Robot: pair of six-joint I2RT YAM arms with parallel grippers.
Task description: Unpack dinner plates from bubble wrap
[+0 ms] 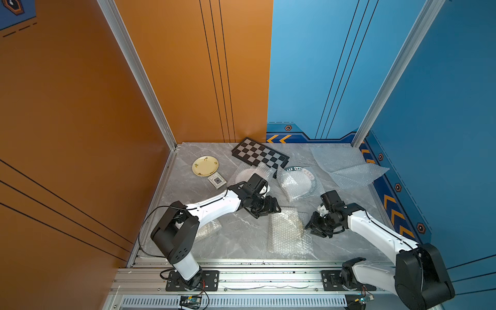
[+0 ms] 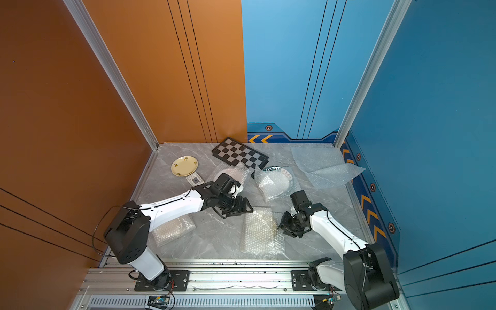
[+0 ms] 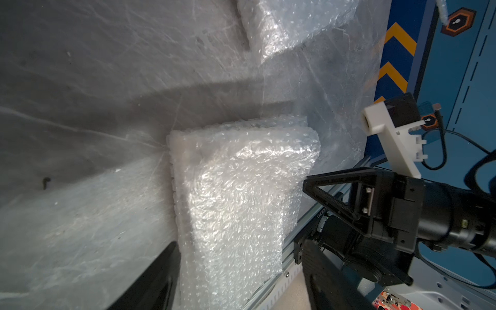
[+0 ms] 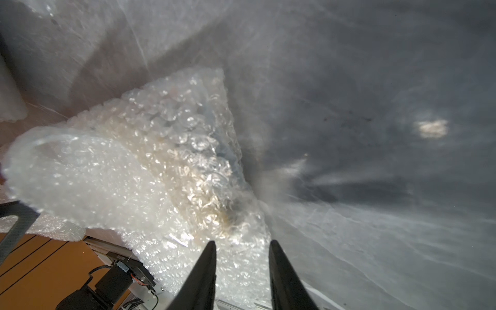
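A bubble-wrapped package (image 1: 285,231) lies flat at the front middle of the table; a bit of yellowish rim shows through its right side. In the right wrist view the wrap (image 4: 103,175) has a raised, curling flap on top. Over its right edge my right gripper stands part open, with nothing visibly gripped. My left gripper, open, hovers above the package's back left area, fingers apart. An unwrapped yellow plate (image 1: 205,165) rests at the back left. A plate with a dark lettered rim (image 1: 304,178) is partly covered by wrap at the back middle.
Another wrapped bundle (image 2: 174,230) lies at the left front, partly behind the left arm. At the back are a checkered board (image 1: 260,153), a small square box (image 1: 217,179) and loose bubble wrap sheets (image 1: 346,165). Another wrapped plate (image 2: 227,174) sits behind the left gripper.
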